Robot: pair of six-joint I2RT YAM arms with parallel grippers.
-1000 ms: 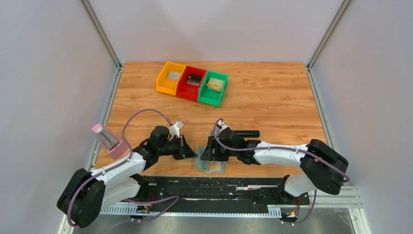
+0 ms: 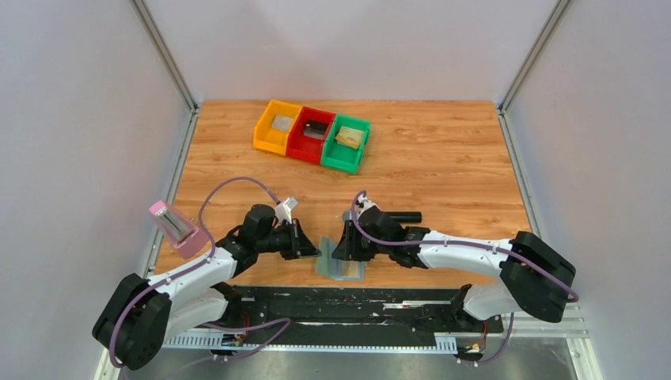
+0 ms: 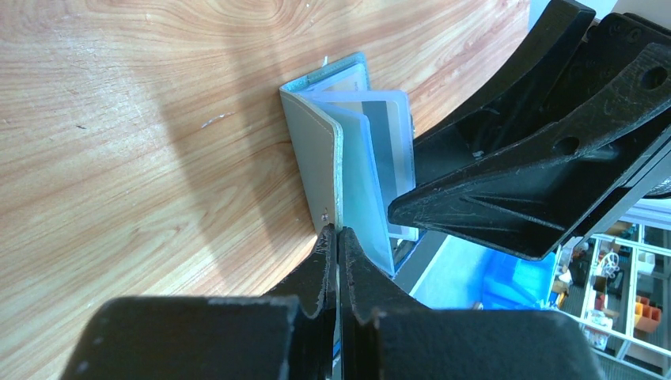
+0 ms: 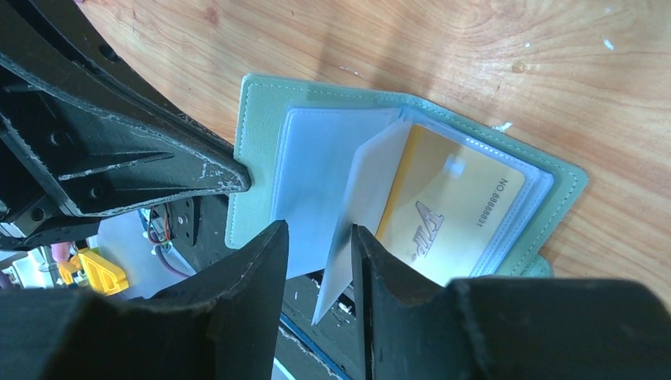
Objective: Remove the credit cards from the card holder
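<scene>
The pale green card holder (image 4: 263,119) lies spread open on the wood near the table's front edge. In its right half a gold card (image 4: 455,202) shows through a clear pocket. A translucent sleeve (image 4: 372,178) stands tilted up between the two halves. My left gripper is shut on the edge of the holder's left cover (image 3: 312,146). Over the holder, my right gripper is part open; the raised sleeve passes between its fingers, close to the right one, and is not clamped. In the top view both grippers (image 2: 319,253) partly hide the holder.
Yellow (image 2: 263,136), red (image 2: 294,149) and green bins (image 2: 340,165) stand at the back, each with a flat item inside. A black bar (image 2: 407,216) lies behind the right arm. A pink holder (image 2: 183,236) stands at left. The back right is clear.
My right gripper has shifted slightly to the right across the card holder. More of a sleeve now shows raised at the middle. The left arm has stayed put.
</scene>
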